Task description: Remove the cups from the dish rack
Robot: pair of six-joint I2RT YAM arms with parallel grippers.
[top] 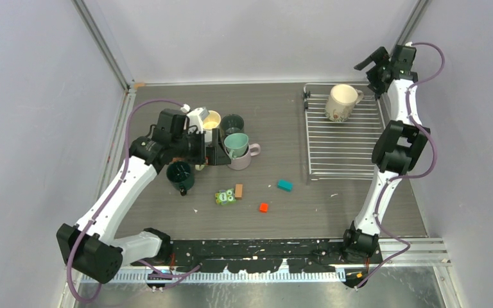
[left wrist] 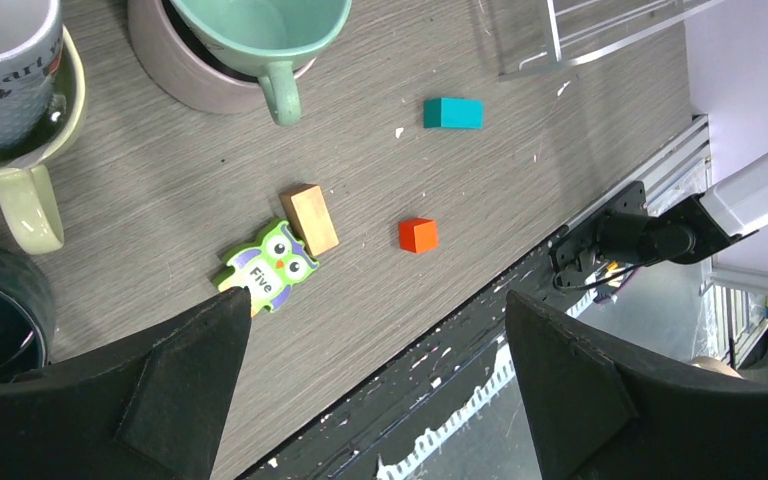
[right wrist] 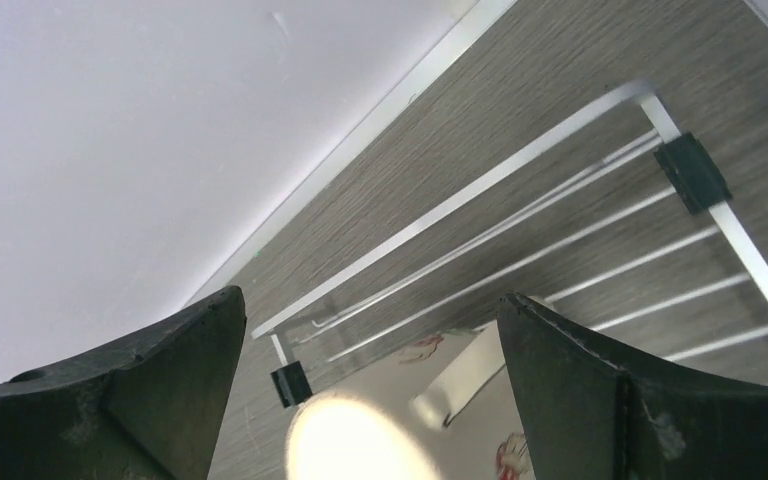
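Observation:
One cream mug [top: 341, 104] stands on the wire dish rack [top: 340, 176], its handle toward the right. Up and to the right of that mug is my right gripper [top: 367, 69], open and touching nothing that I can see. In the right wrist view the mug [right wrist: 360, 440] shows at the bottom, with its handle near the right finger. Over the left group of cups my left gripper [top: 221, 144] is open and empty. That group includes a green cup [top: 236, 142] set in a pink mug [top: 239, 163], a dark green mug [top: 180, 174], a dark cup [top: 232, 124] and a yellow cup [top: 210, 120].
Small pieces lie in front of the cups: an owl toy [top: 225, 197], a wooden block [top: 239, 190], a teal block [top: 285, 185] and an orange cube [top: 264, 208]. Walls stand close behind and to the right of the rack. Bare table lies between cups and rack.

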